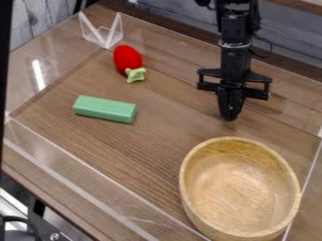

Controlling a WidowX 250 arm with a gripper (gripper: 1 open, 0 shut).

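Observation:
The black robot gripper (pixel 231 107) hangs at the upper right, low over the wooden table (pixel 113 160), pointing down. Its fingertips are small and dark, and whether they are open or hold anything I cannot tell. To its left are a red object (pixel 127 57) with a light green piece (pixel 136 74) at its lower end, and a green block (pixel 105 109). A tan round bowl (pixel 239 158) stands below the gripper at the lower right.
A clear, angular holder (pixel 104 30) stands at the back left. The middle of the table is bare, as is the strip right of the gripper. The table's left edge borders a dark gap.

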